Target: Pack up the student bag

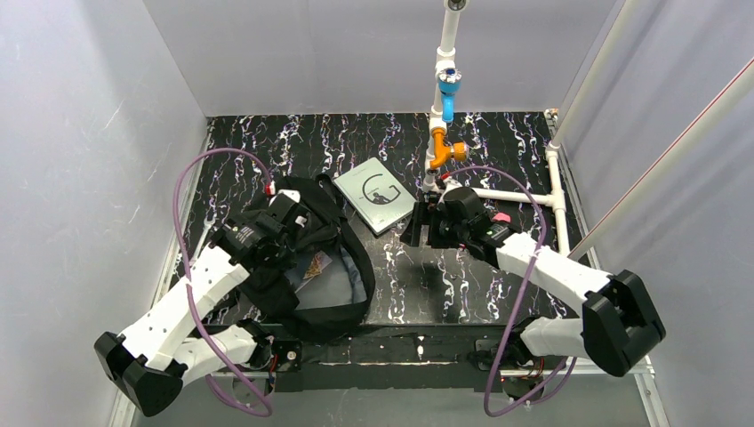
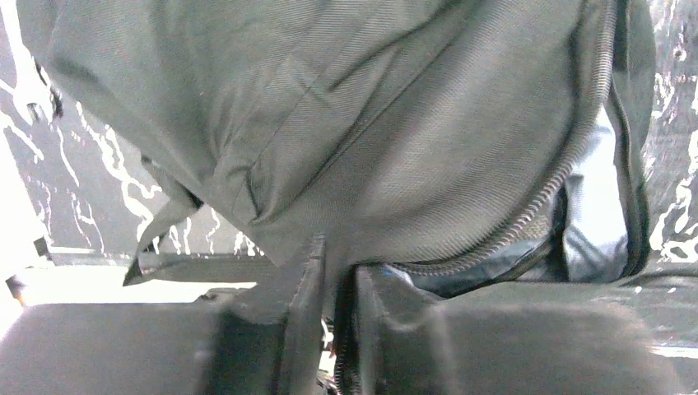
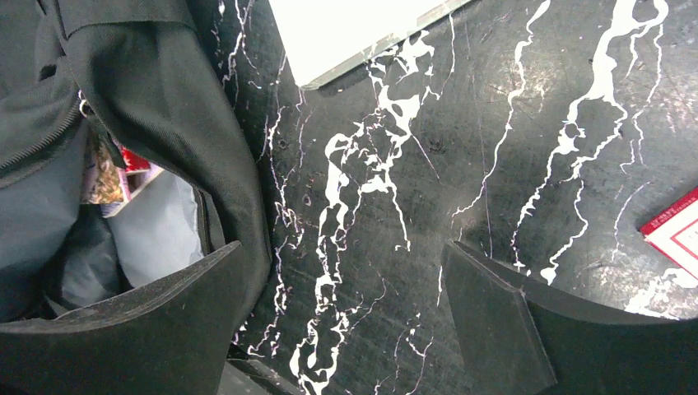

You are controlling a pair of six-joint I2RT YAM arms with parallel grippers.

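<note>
The black bag (image 1: 342, 302) lies open on the left of the marble surface, grey lining and some colourful packets (image 3: 107, 177) inside. My left gripper is down at the bag's fabric near the zip; its blurred fingers are close together, and whether they hold cloth is unclear. A light green book (image 1: 373, 191) lies behind, right of the bag. My right gripper stands open over bare surface right of the bag, nothing between its fingers.
White pipes (image 1: 556, 205) with blue and orange valves run along the back and right. A red-edged object (image 3: 675, 234) lies at the right. The front middle right is clear.
</note>
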